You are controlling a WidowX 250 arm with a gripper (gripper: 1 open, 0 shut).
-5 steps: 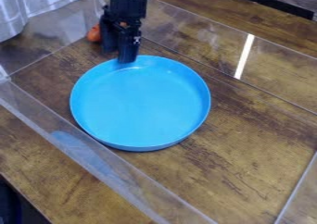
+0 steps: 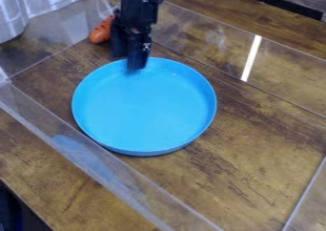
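A black gripper (image 2: pixel 132 42) hangs at the top centre, just behind a large blue plate (image 2: pixel 143 106) on the wooden table. Partly behind the gripper, on its left, lies an orange carrot-like object (image 2: pixel 102 31). The dark fingers blend together, so whether they are open or shut, or touch the orange object, is unclear.
Transparent walls edge the table, with a clear strip (image 2: pixel 71 149) along the lower left. Crumpled white material (image 2: pixel 26 10) is at the top left. Bare wood lies to the right of and below the plate.
The gripper has shifted slightly, and more of the orange object shows beside it. The plate has not moved.
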